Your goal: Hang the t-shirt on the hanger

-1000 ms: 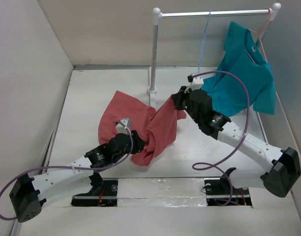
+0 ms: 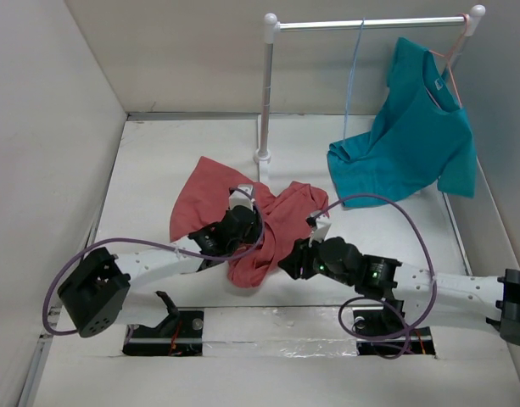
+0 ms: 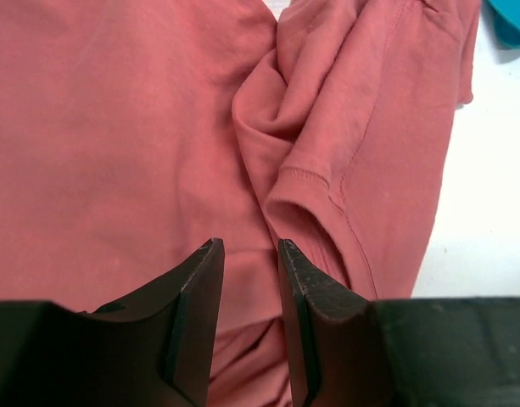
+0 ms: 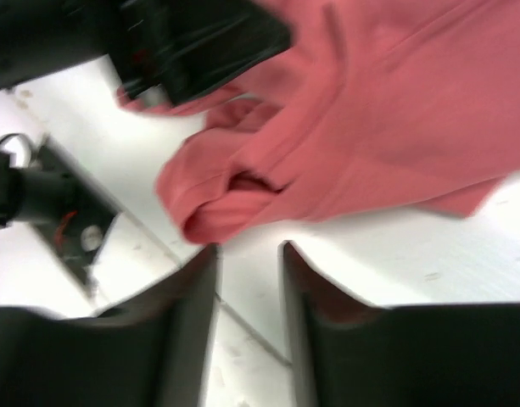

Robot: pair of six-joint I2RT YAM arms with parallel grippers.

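A red t-shirt [image 2: 289,220] lies crumpled on the white floor below the rack. My left gripper [image 2: 247,220] is over its middle; in the left wrist view its fingertips [image 3: 210,254] are a little apart, with red cloth beneath. My right gripper [image 2: 298,263] is low by the shirt's front right edge; in the right wrist view its blurred fingers [image 4: 304,297] stand apart with white floor between them. A blue hanger [image 2: 353,68] hangs from the rail.
The rail [image 2: 370,24] stands at the back. A teal t-shirt [image 2: 416,136] hangs on a pink hanger at the right. Walls bound both sides; bare floor shows at the left.
My right gripper has come down toward the front, away from the raised shirt edge, which now lies flatter. My left gripper has moved right and back over the shirt.
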